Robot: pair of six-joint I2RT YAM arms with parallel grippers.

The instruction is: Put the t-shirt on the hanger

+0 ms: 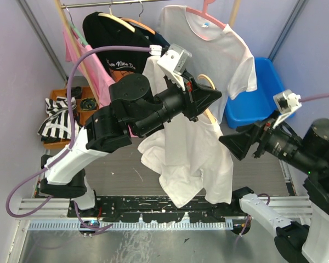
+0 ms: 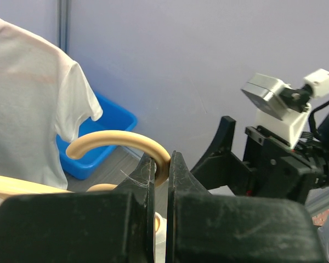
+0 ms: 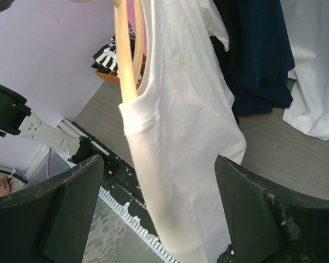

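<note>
My left gripper (image 1: 204,103) is shut on the wooden hanger (image 2: 112,139) near its curved hook, which rises beside the fingertips in the left wrist view. From the hanger hangs a white t shirt (image 1: 189,150), its collar edge around the wood in the right wrist view. Part of the shirt is hidden behind my left arm. On the shirt's right side, my right gripper (image 1: 242,147) stands open. Its two fingers (image 3: 60,211) are spread wide in the right wrist view, with the shirt's shoulder and sleeve beyond them; no cloth is held.
A rack rail (image 1: 98,4) at the back carries dark, pink and white garments. Behind on the right is an empty blue bin (image 1: 260,93). A wooden box (image 1: 88,116) with striped cloth (image 1: 57,118) sits at the left. Grey floor (image 1: 120,175) lies below.
</note>
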